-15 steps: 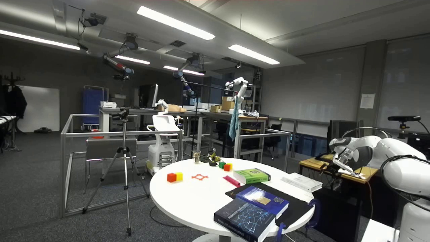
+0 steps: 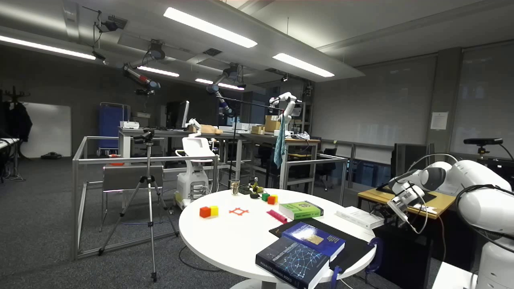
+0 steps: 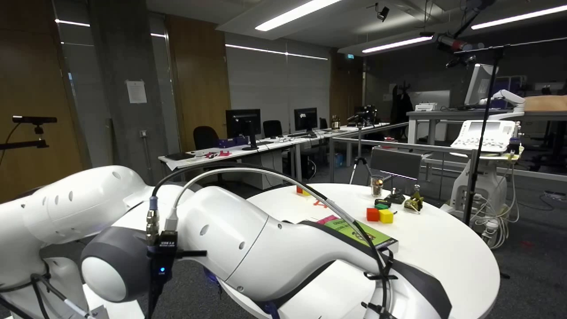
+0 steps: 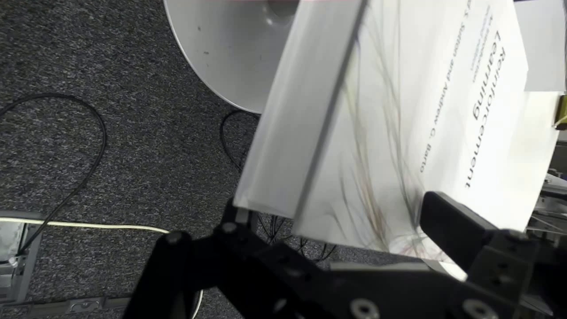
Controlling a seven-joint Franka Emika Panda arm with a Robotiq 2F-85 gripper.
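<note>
A white book [image 4: 390, 122] titled "Reinforcement Learning" fills the middle of the wrist view. In exterior view 1 the same book [image 2: 360, 216] lies flat at the right edge of the round white table [image 2: 231, 245]. My gripper is open, its fingers wide apart at the book's near end. One finger [image 4: 452, 226] overlaps the cover in the picture, and the other sits by the lower corner of the side edge. Whether either touches the book, I cannot tell. From exterior view 1 the gripper [image 2: 384, 210] appears beside the book's outer end; in exterior view 2 the arm hides both.
A green book [image 2: 301, 210], a blue book [image 2: 313, 237] and a dark book [image 2: 292, 260] lie nearby. Coloured cubes [image 2: 208, 211] and a pink item [image 2: 277, 216] occupy the table farther in. A wooden desk [image 2: 368, 194] stands behind my gripper. The table's left front is clear.
My arm and gripper have come down and nearer, from over the wooden desk to the white book's outer end. The book seems shifted very slightly inward.
</note>
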